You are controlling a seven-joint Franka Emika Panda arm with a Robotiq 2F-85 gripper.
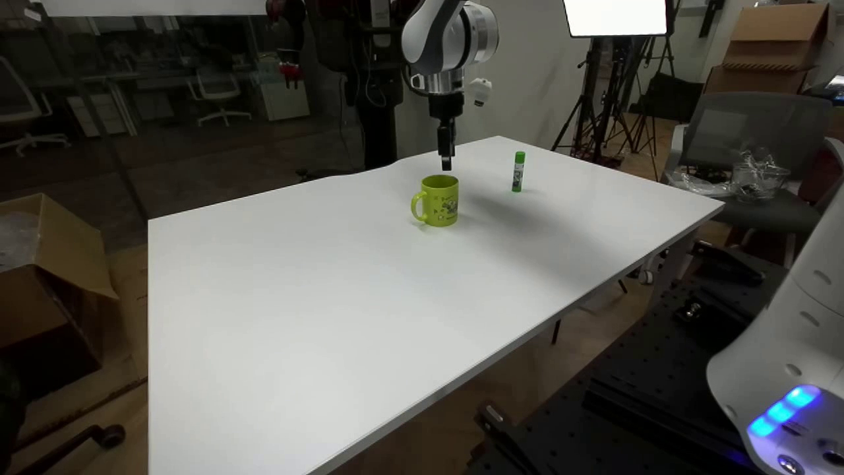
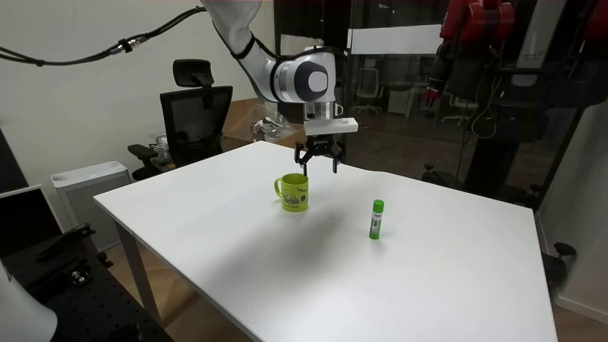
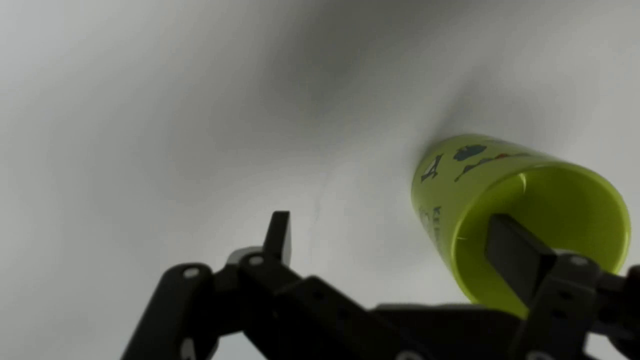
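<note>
Upright on the white table stands a lime-green mug (image 1: 443,207), its handle toward the left in exterior view 1. My gripper (image 2: 319,168) is open above the tabletop, its two fingers well apart with nothing between them. In the wrist view the right finger (image 3: 517,255) overlaps the opening of the mug (image 3: 459,180); exterior view 2 puts the fingertips at or above rim height. The left finger (image 3: 277,236) has bare table beneath it. A green-capped glue stick (image 2: 376,219) stands upright by itself, some way from the mug.
Most of the white table (image 1: 316,316) is bare, with wide free room toward its front and left in exterior view 1. Chairs, a light panel (image 1: 617,17) and a cardboard box (image 1: 55,269) are off the table.
</note>
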